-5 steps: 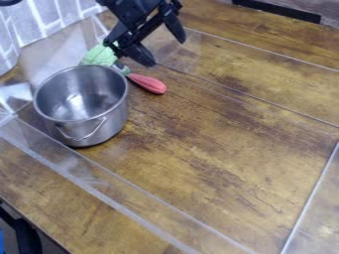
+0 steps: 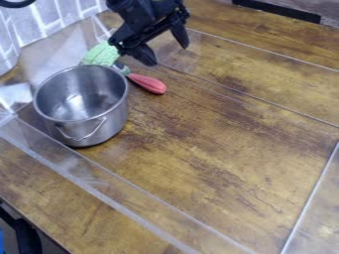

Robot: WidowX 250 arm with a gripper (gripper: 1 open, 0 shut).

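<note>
My black gripper (image 2: 151,52) reaches in from the top, above and behind a steel pot (image 2: 82,127) that stands at the left of the wooden table. Beneath the gripper lie a pale green object (image 2: 101,54) and a red piece (image 2: 146,83), just behind and right of the pot. The fingertips are small and dark in this view, so I cannot tell whether they are open or shut.
The wooden table (image 2: 225,159) is clear across the middle and right. Transparent strips run along its left and right sides. A white grid-like surface (image 2: 27,30) is at the back left.
My gripper has shifted very slightly over the last second; the pot and the other objects stay where they were.
</note>
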